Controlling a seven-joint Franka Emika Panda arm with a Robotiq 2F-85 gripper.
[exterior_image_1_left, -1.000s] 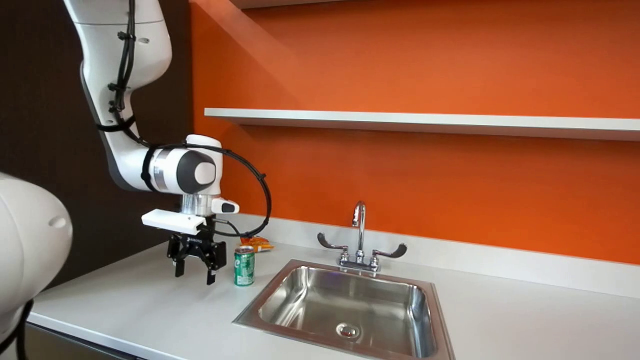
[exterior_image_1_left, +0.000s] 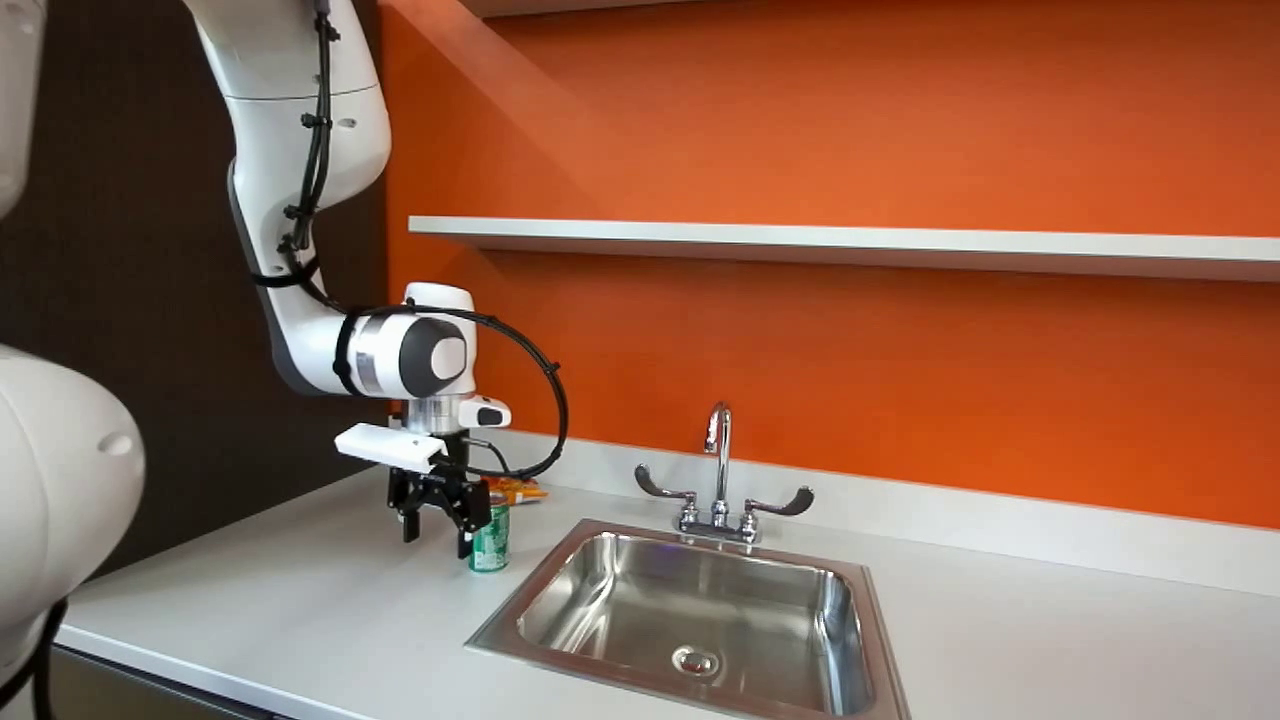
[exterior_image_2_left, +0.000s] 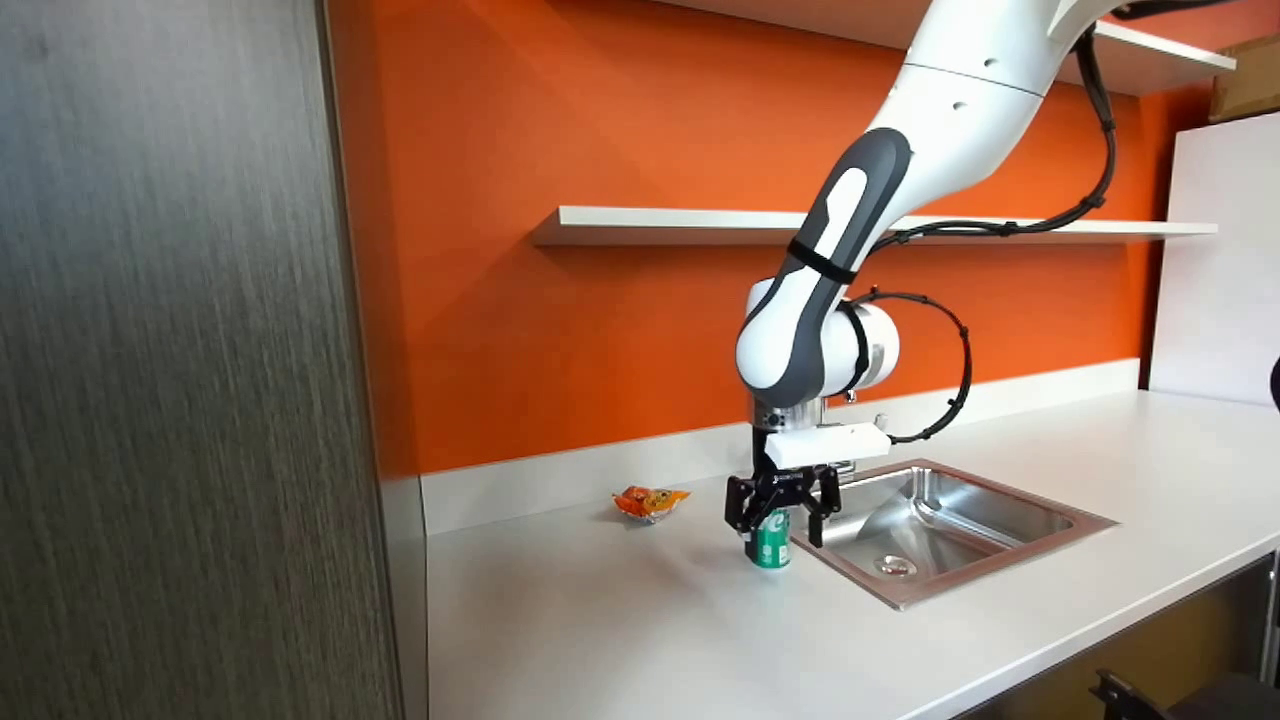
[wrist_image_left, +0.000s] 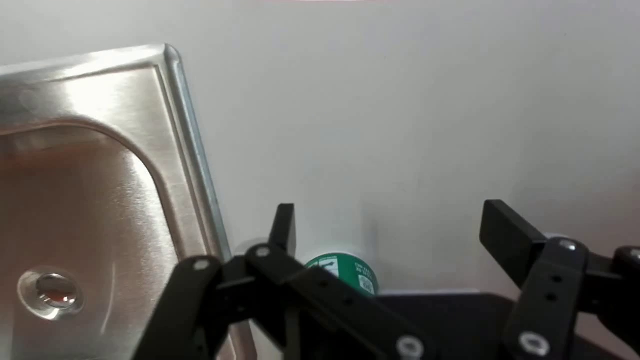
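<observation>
A green can (exterior_image_1_left: 492, 546) stands upright on the counter, just left of the sink in exterior view 1. My gripper (exterior_image_1_left: 438, 536) is open, pointing down beside the can, with one finger overlapping the can's left edge. From the other side, the can (exterior_image_2_left: 773, 550) shows partly behind and below the gripper (exterior_image_2_left: 780, 534). In the wrist view a strip of the can's green side (wrist_image_left: 354, 270) appears near the left finger; the rest is hidden by the black gripper body. Nothing is held between the spread fingertips.
A steel sink (exterior_image_1_left: 564, 546) with a faucet (exterior_image_1_left: 720, 462) lies right of the can. An orange snack bag (exterior_image_2_left: 649, 502) rests near the back wall. A white shelf (exterior_image_1_left: 840, 238) runs above. The counter's left front (exterior_image_2_left: 576, 624) is clear.
In exterior view 1 the arm and open gripper have moved right, up to the can, and now cover part of it. The can stands where it was.
</observation>
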